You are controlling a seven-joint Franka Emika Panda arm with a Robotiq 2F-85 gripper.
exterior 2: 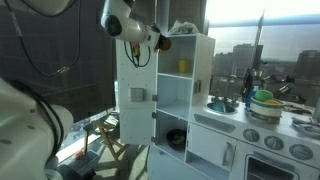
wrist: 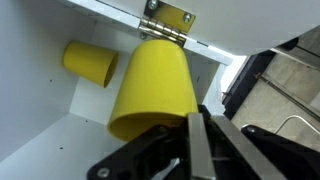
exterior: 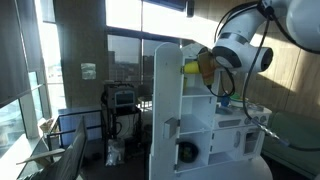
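A yellow cup (wrist: pixel 155 85) is held in my gripper, its fingers shut on the cup's near end. In exterior view 1 the held cup (exterior: pixel 190 68) is at the upper opening of the white cabinet, close to the open door (exterior: pixel 165 110). My gripper (exterior 2: pixel 157 41) is high at the cabinet's top in exterior view 2. A second yellow cup (wrist: pixel 90 63) lies inside the cabinet in the wrist view, apart from the held one; that cup (exterior 2: pixel 184 66) shows on the upper shelf in exterior view 2.
A metal hinge (wrist: pixel 162 30) and white panel edge are close beyond the held cup. A dark bowl (exterior 2: pixel 177 137) sits on a lower shelf. Beside the cabinet, a toy kitchen counter (exterior 2: pixel 250 125) carries a pot (exterior 2: pixel 264 106) and other items.
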